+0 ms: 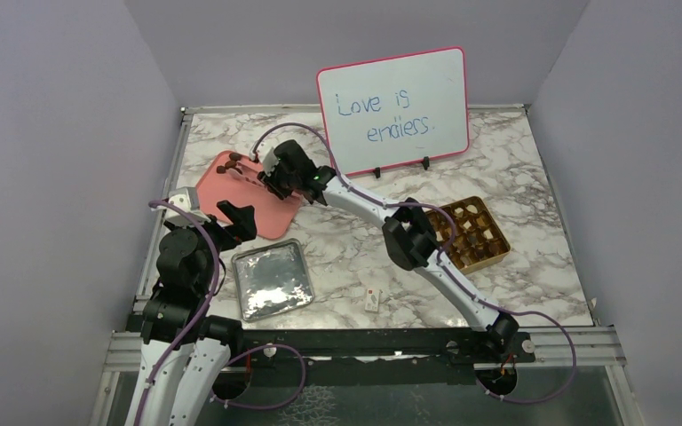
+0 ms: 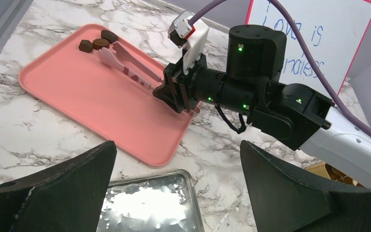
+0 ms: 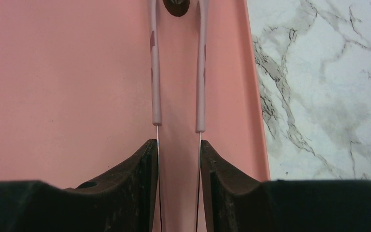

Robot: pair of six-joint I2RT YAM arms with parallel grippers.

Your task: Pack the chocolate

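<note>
Chocolates (image 2: 100,43) sit at the far corner of a pink tray (image 2: 63,92). My right gripper (image 1: 277,185) reaches over this tray holding pink-tipped tongs (image 3: 155,87), their arms either side of a dark chocolate (image 3: 176,7) at the top edge of the right wrist view; whether they touch it I cannot tell. My left gripper (image 1: 235,222) stands open above the near side of the tray, nothing between its fingers. A gold box (image 1: 466,235) with filled compartments stands at the right, partly behind the right arm.
A silver tray (image 1: 273,280) lies at the front left. A whiteboard (image 1: 392,106) stands at the back. A small white card (image 1: 372,299) lies near the front edge; the marble around it is clear.
</note>
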